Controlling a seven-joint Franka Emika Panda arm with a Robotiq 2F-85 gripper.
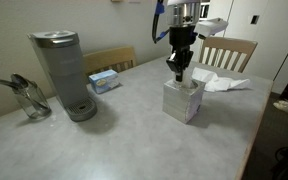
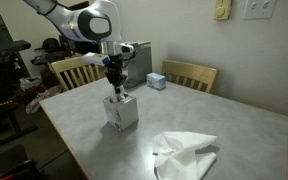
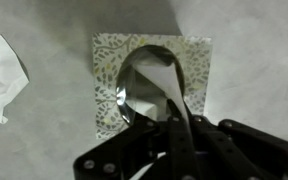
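A patterned, cube-shaped tissue box [image 3: 111,57] stands upright on the table, its oval opening facing up. White tissue [image 3: 162,77] shows in that opening and pokes up a little. My gripper points down right over the box, shut, with its fingertips touching the tissue at the opening's edge. Whether a fold of tissue is pinched between them is hidden. In the first exterior view the box [image 1: 183,103] is right of centre, under the arm. The second exterior view has the box [image 2: 122,113] left of centre, the gripper [image 2: 119,89] just above.
Crumpled white tissue or cloth [image 2: 184,157] lies on the table beside the box. A coffee maker [image 1: 67,75], a small blue box [image 1: 104,81] and a glass of utensils [image 1: 31,98] stand farther off. Chairs line the table's edge. Bare tabletop spreads in front of the coffee maker.
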